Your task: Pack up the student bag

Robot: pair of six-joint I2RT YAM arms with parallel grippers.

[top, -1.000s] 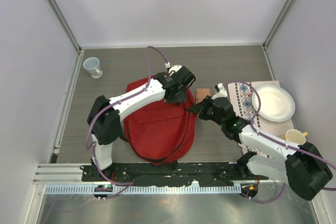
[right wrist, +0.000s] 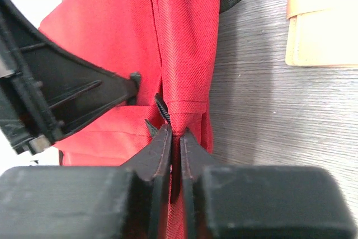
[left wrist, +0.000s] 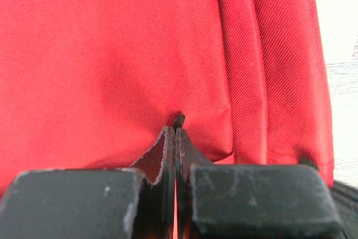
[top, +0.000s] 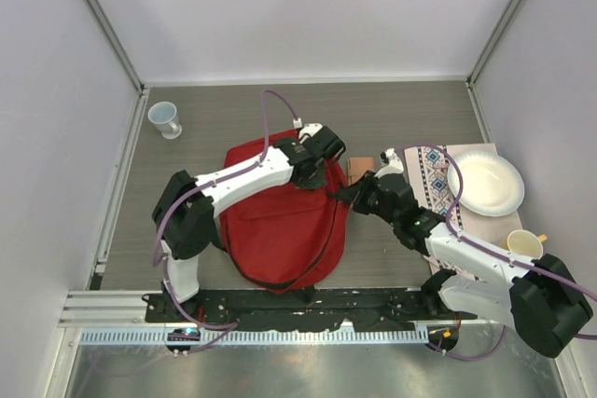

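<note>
A red fabric bag (top: 284, 249) lies in the middle of the dark table. My left gripper is shut over its red cloth, its tips at a small dark zipper pull (left wrist: 179, 120); whether the pull is between them I cannot tell. My right gripper is shut on a gathered red fold (right wrist: 187, 60) at the bag's right edge, with black zipper pieces beside it. In the right wrist view the black body of the left gripper reaches in from the left, close by.
A tan notebook-like item (top: 360, 167) lies right of the bag. A patterned mat (top: 438, 184) holds a white plate (top: 486, 184), with a cream mug (top: 524, 244) near it. A clear cup (top: 164, 118) stands at upper left.
The left arm and gripper have shifted very slightly over the bag. The right arm has stayed in place.
</note>
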